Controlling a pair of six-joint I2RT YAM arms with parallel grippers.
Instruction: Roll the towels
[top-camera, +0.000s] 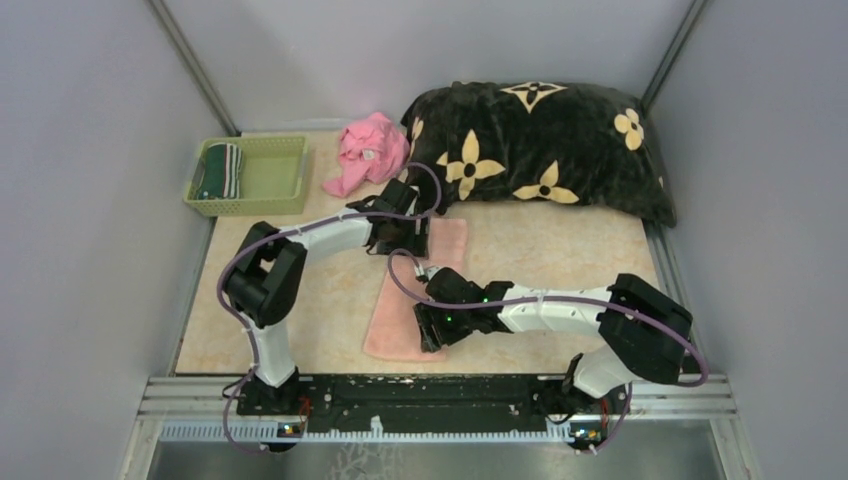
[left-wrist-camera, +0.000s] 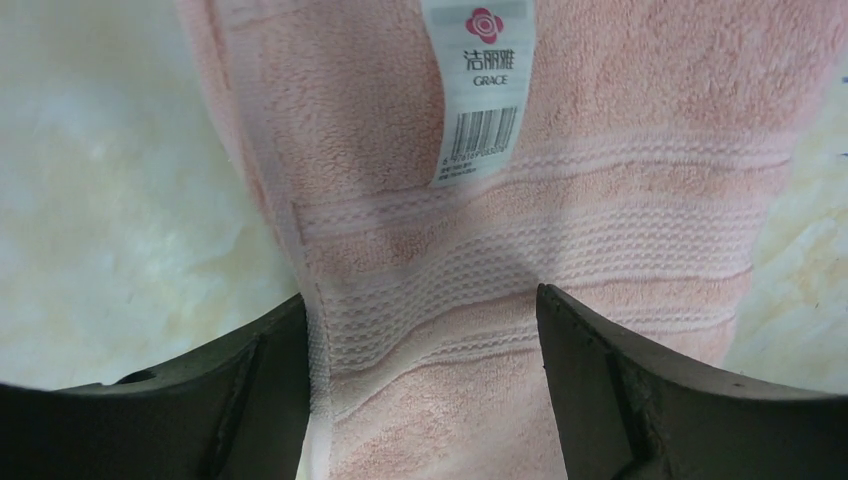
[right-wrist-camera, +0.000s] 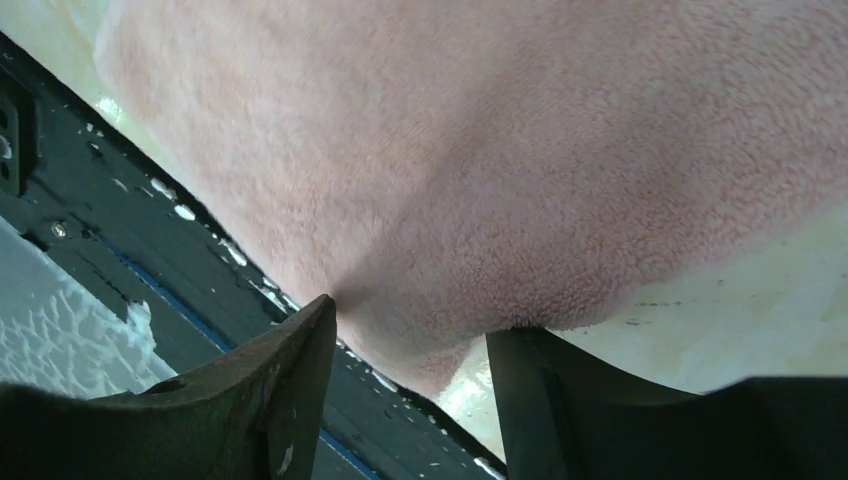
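Note:
A pink towel (top-camera: 390, 315) lies lengthwise near the table's middle. My left gripper (top-camera: 410, 240) is over its back part; in the left wrist view its fingers, part open, are down on the towel (left-wrist-camera: 640, 120), either side of the striped border below a white label (left-wrist-camera: 478, 90). My right gripper (top-camera: 430, 330) is at the front right of the towel. In the right wrist view its fingers stand apart at a bunched corner of the cloth (right-wrist-camera: 520, 170).
A green basket (top-camera: 272, 170) with a striped rolled towel sits at back left. A crumpled pink cloth (top-camera: 370, 150) and a dark flowered pillow (top-camera: 540, 140) lie at the back. The table (top-camera: 560, 250) is clear on the right.

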